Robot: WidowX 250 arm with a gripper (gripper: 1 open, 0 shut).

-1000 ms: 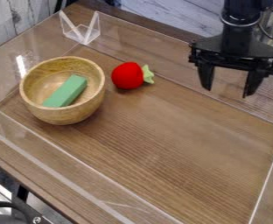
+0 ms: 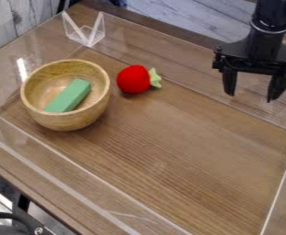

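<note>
The black gripper is at the upper right, above bare wooden table. Its two fingers hang apart, with nothing seen between them. Left of centre lies a red strawberry-like object with green leaves. At the left is a wooden bowl with a green block lying in it.
A clear angular object, perhaps a small rack, stands at the back left. The middle and front of the table are clear. A wall or edge runs along the back.
The gripper has moved to the right over the last second. The bowl, green block and red object have not moved.
</note>
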